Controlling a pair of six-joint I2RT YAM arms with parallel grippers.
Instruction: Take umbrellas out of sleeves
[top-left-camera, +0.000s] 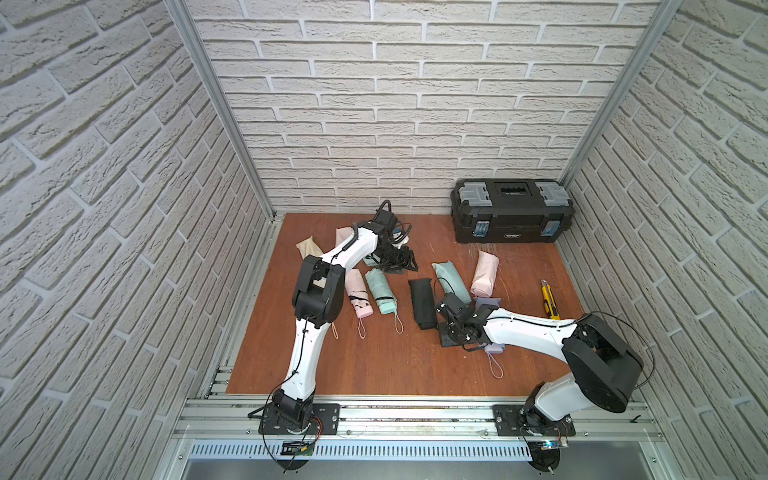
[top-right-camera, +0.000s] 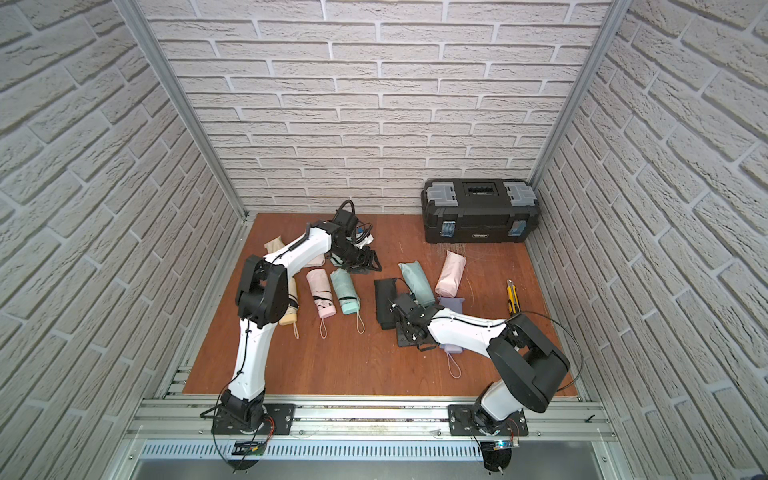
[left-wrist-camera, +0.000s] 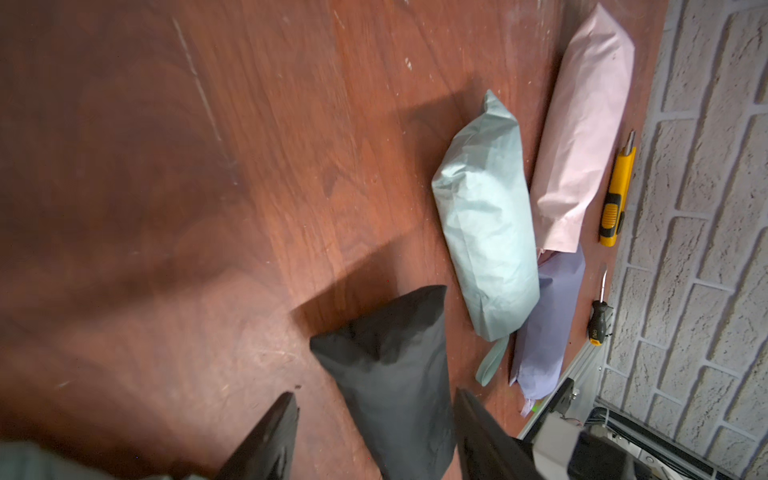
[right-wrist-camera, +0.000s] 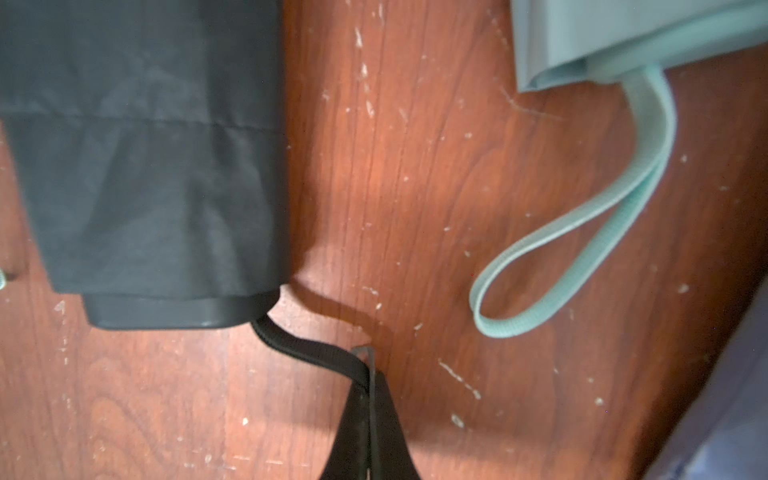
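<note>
My left gripper (top-left-camera: 400, 257) hangs open above the table's middle back, fingers empty; below it in the left wrist view lies a black sleeved umbrella (left-wrist-camera: 388, 368). In the right wrist view my right gripper is shut at the dark wrist strap (right-wrist-camera: 308, 348) of that black umbrella (right-wrist-camera: 160, 176). A mint sleeved umbrella (left-wrist-camera: 484, 224), a pink one (left-wrist-camera: 580, 120) and a lavender one (left-wrist-camera: 548, 320) lie on the right. Mint (top-left-camera: 381, 292), pink (top-left-camera: 357, 294) and cream umbrellas lie in a row on the left, partly hidden by my left arm.
A black toolbox (top-left-camera: 512, 216) sits at the back right. A yellow box cutter (top-left-camera: 549, 300) lies at the right edge, with a screwdriver (left-wrist-camera: 598, 320) near it. The front middle of the table (top-left-camera: 384, 368) is clear.
</note>
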